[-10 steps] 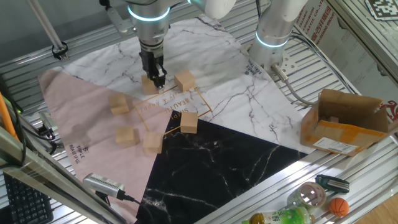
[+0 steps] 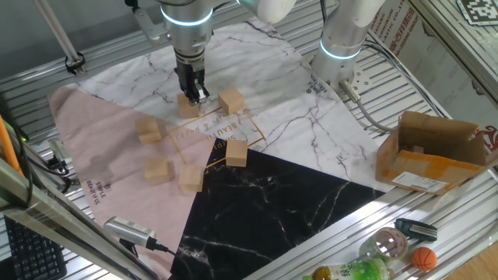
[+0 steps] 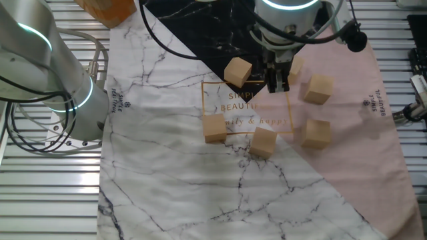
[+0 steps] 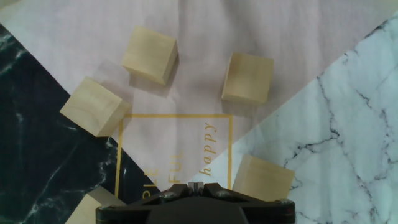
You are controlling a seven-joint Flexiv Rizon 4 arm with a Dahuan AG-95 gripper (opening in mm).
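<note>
Several plain wooden cubes stand apart in a loose ring on the cloth, around the printed gold frame. My gripper point(image 2: 201, 99) hangs above that ring, with one cube point(image 2: 187, 106) partly behind it and another cube point(image 2: 231, 101) to its right in exterior view 1. In the wrist view the gripper is shut, its fingertips together and nothing showing between them. Ahead of it there lie a cube point(image 4: 247, 78), a second cube point(image 4: 150, 55) and a third cube point(image 4: 95, 107). Closer to the fingers is a cube point(image 4: 263, 178) on the right; another point(image 4: 90, 210) is cut off at lower left.
The cloth point(image 2: 272, 202) is pink, black and white marble, with wide bare areas. An open cardboard box point(image 2: 424, 159) stands at the right of exterior view 1. A green bottle point(image 2: 354, 271), a jar point(image 2: 387, 244) and a small orange ball point(image 2: 424, 258) lie at the front edge.
My gripper has shifted only slightly above the cloth. The cubes and the box have not moved.
</note>
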